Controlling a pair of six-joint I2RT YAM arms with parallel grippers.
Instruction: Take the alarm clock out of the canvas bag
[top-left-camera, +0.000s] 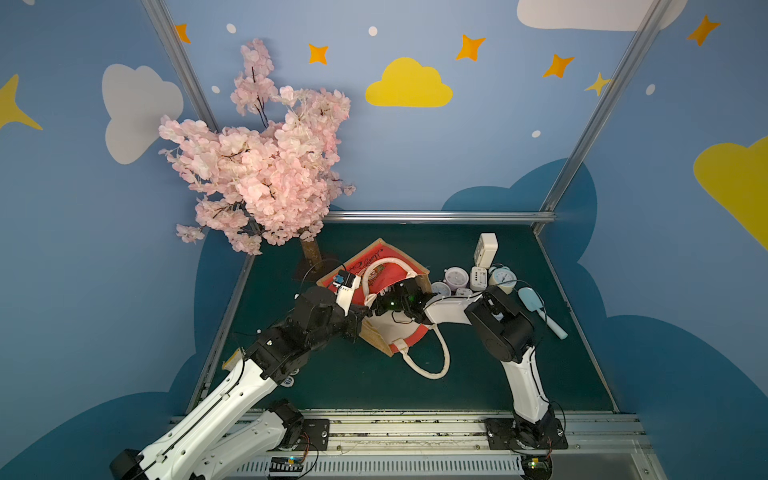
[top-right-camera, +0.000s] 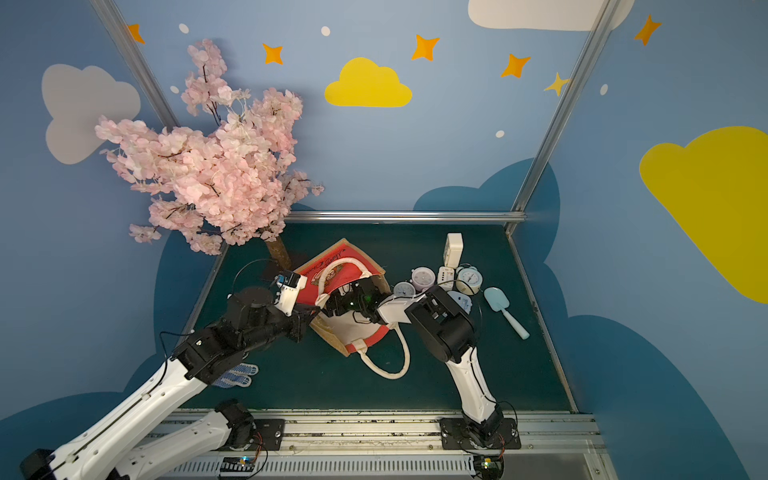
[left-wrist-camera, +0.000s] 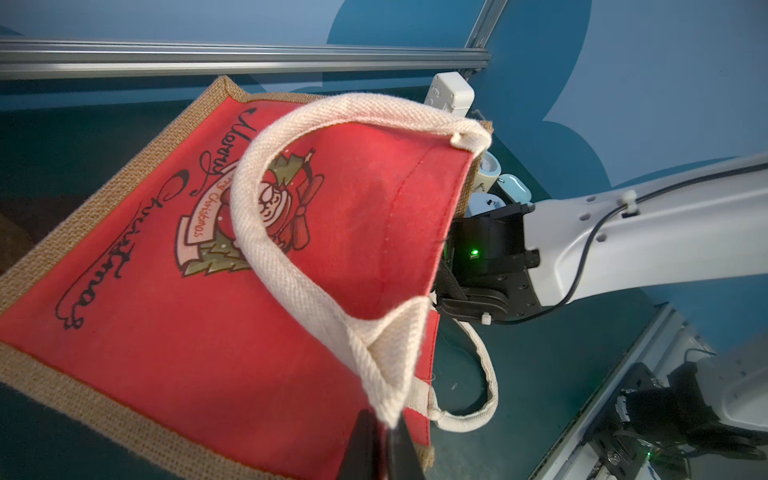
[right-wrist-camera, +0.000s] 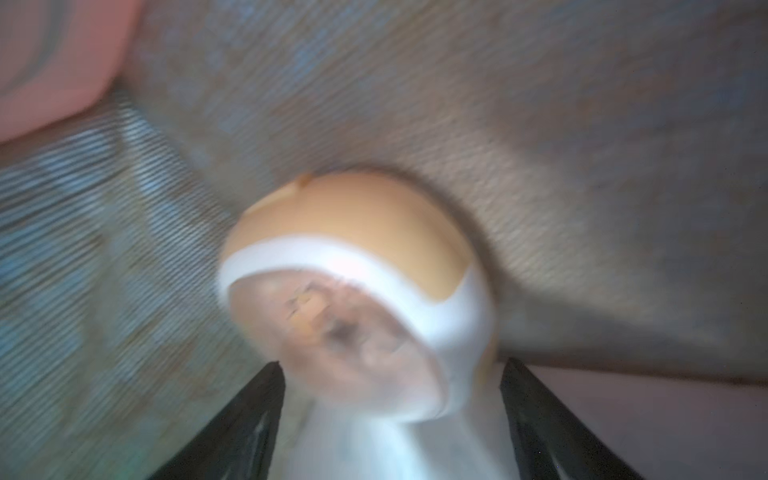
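The red-and-burlap bag (left-wrist-camera: 320, 400) lies open on its side. My left gripper is shut on its cream rope handle (left-wrist-camera: 288, 288) at the near end. My right gripper reaches inside the bag, open, with its fingertips either side of a small round object (right-wrist-camera: 360, 240) with an orange-tan and white casing and a clear front, probably the alarm clock; the view is blurred.
Several small devices and clocks (top-left-camera: 456, 277), a white box (top-left-camera: 485, 249) and a pale blue brush-like tool (top-left-camera: 544, 312) lie right of the bag. A blossom tree (top-left-camera: 264, 176) stands back left. The front middle of the green mat is fairly clear.
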